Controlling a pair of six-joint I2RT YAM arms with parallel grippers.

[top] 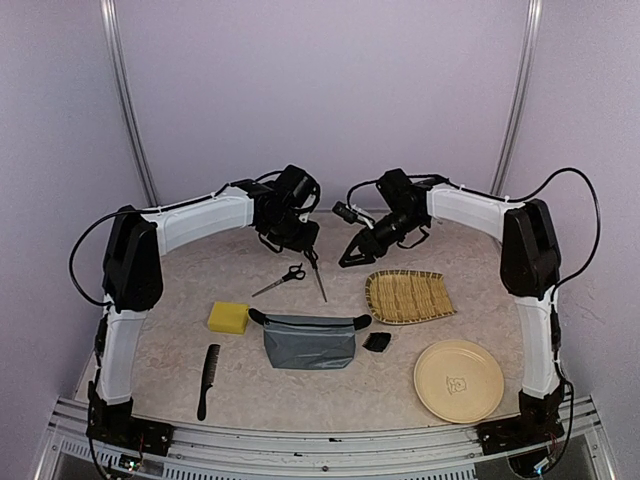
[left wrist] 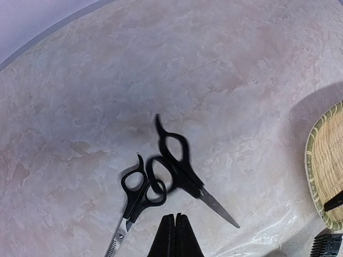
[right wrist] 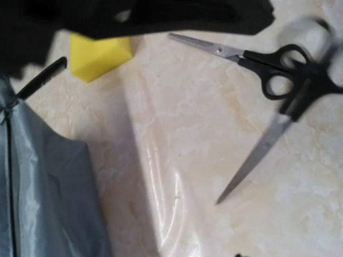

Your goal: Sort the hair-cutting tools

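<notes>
Thinning scissors [left wrist: 129, 214] lie on the table left of a second pair of scissors [left wrist: 215, 206], whose handles are blurred and whose blade points toward the front in the top view. My left gripper [top: 305, 246] is over that second pair's handles; in the left wrist view its fingertips [left wrist: 170, 225] are shut, with nothing visible between them; whether they touch the scissors is unclear. My right gripper [top: 355, 255] hovers right of the scissors; whether it is open or shut is unclear. A black comb [top: 209, 375] lies at the front left.
A grey pouch [top: 308, 345], yellow sponge [top: 227, 318] and small black item [top: 377, 341] lie in front. A woven basket [top: 410, 295] is at the right, a beige plate [top: 459, 380] at front right. The table's back is clear.
</notes>
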